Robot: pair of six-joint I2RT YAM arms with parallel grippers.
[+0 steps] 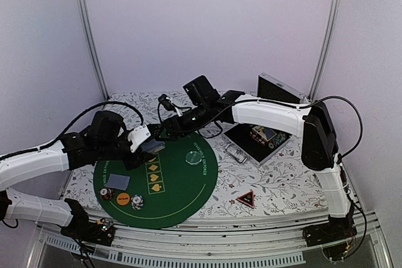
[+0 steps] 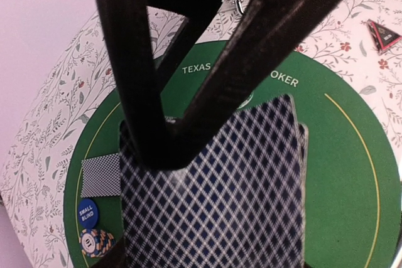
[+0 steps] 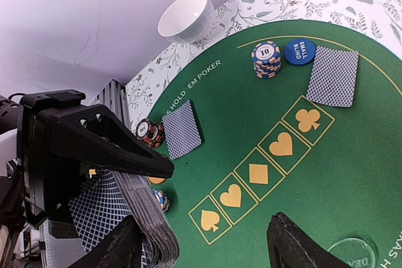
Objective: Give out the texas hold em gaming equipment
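My left gripper is shut on a deck of cards [image 2: 213,199] with a dark checked back, held above the green poker mat [image 1: 182,186]. One card edge sticks out slightly at the deck's right side. Against the deck's face, in the left wrist view, lies a dark fingertip [image 2: 164,155] of the right gripper. In the right wrist view, my right gripper has its fingers apart; the deck's edge shows between them. The left gripper's finger and the deck's edge reach in from the left. Checked cards lie on the mat at two places [image 3: 182,130], one beside the small blind disc [image 3: 300,51].
Chip stacks [image 3: 267,61] and an orange disc [image 1: 123,199] sit near those cards. A clear dealer disc [image 1: 193,157] lies farther right. Beyond the mat are an open case [image 1: 254,155], a triangular piece [image 1: 246,199] and a white bowl [image 3: 187,18]. Mat centre is clear.
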